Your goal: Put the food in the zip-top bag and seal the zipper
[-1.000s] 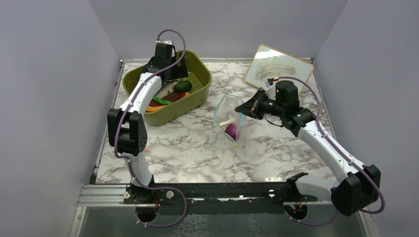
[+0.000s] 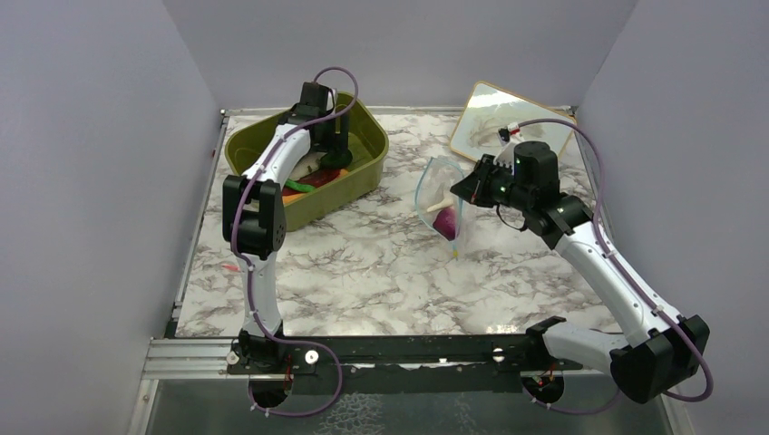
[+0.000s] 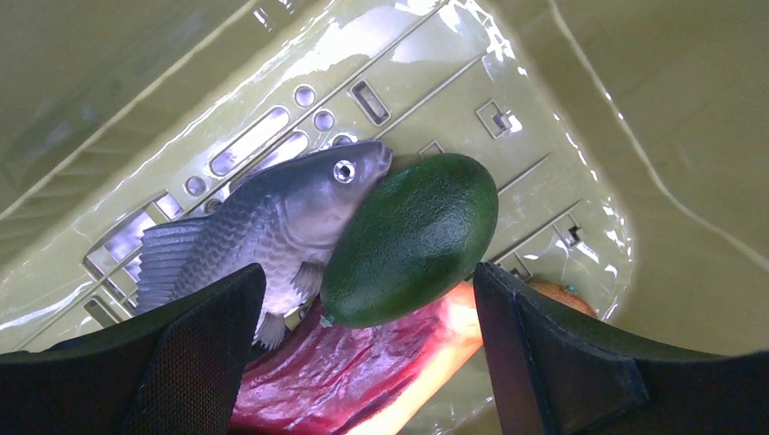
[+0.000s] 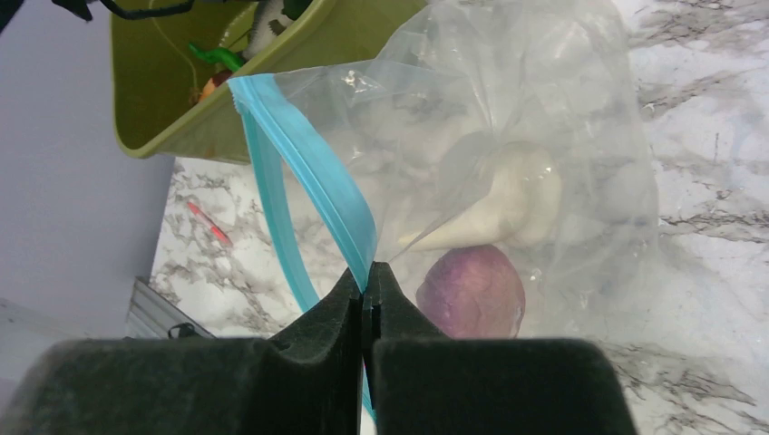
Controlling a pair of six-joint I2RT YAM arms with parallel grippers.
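Inside the green bin (image 2: 363,181) my left gripper stands open over a dark green avocado (image 3: 408,236), with a grey fish (image 3: 263,227) and red meat (image 3: 354,381) beside it. My right gripper is shut on the blue zipper edge of the clear bag (image 4: 589,136), which stands partly open in the middle. A purple onion (image 4: 470,290) and a pale elongated item (image 4: 490,208) lie inside the bag.
A white board with yellow edge (image 2: 508,122) lies at the back right. The marble table (image 2: 381,290) is clear at the front, apart from a small red item (image 4: 209,222) at the left.
My right gripper has moved with the bag toward the right and slightly back. My left gripper has shifted right and lower over the avocado in the bin.
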